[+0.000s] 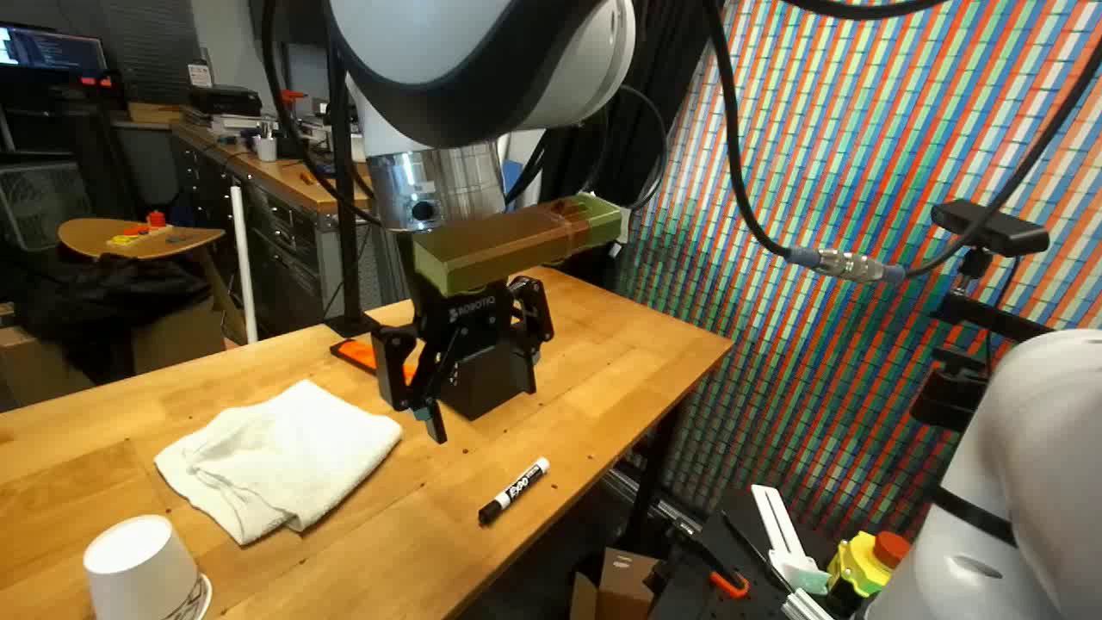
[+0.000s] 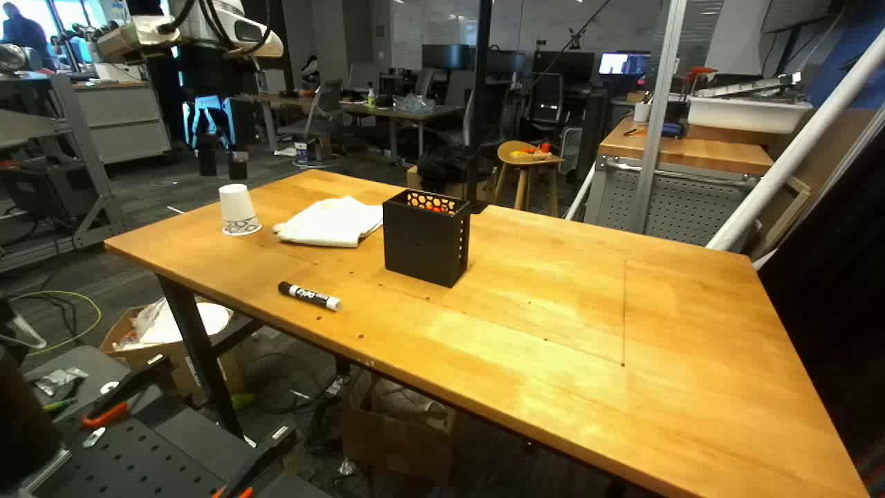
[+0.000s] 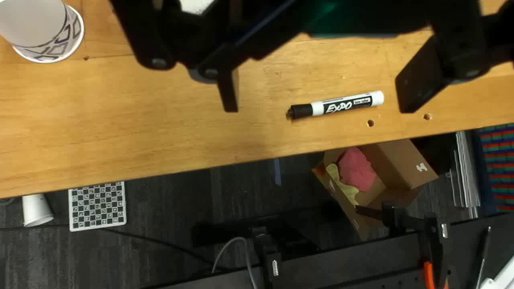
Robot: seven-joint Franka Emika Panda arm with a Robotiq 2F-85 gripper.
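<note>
My gripper is open, with nothing held between its widely spread fingers. In exterior view 1 the gripper (image 1: 483,391) hangs above the table, pointing down and partly covering a black holder (image 1: 493,381). A white Expo marker (image 3: 345,104) with a black cap lies flat on the wood below; from the wrist it appears between the two fingers, apart from both. The marker (image 2: 309,295) rests near the table's front edge. Folded white cloth (image 1: 281,455) and an upside-down paper cup (image 1: 139,570) are also on the table.
Orange shows through the mesh-sided holder (image 2: 424,241), which stands behind the marker. Beyond the front table edge is a drop to the floor, with an open cardboard box (image 3: 378,178) below. One large end of the table (image 2: 664,332) is bare.
</note>
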